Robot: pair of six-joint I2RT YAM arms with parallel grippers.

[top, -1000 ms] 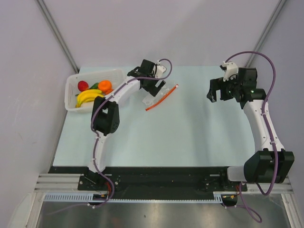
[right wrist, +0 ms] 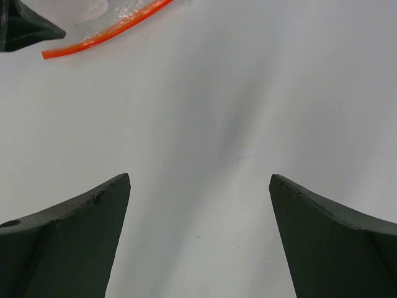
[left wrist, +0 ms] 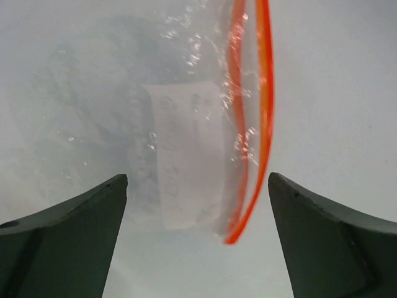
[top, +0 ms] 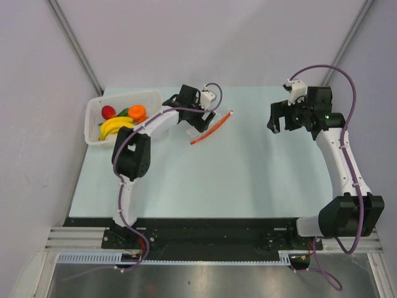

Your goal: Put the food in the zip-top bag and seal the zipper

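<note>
A clear zip top bag [top: 196,131] with an orange zipper lies flat on the table, filling much of the left wrist view [left wrist: 186,155]. My left gripper [top: 205,117] hovers open over it, nothing between its fingers. The food, a red fruit [top: 108,112], bananas [top: 115,126], a green item [top: 123,112] and an orange [top: 137,112], sits in a white bin at the upper left. My right gripper [top: 279,123] stands open over bare table, right of the bag; its view catches the bag's orange zipper [right wrist: 105,35] at the top left.
The white bin [top: 93,112] stands beside the left arm. The front and middle of the pale table [top: 217,180] are clear, as is the area under the right gripper.
My left gripper has shifted slightly down and left over the bag. My right gripper has moved slightly left. The bag and food look unchanged.
</note>
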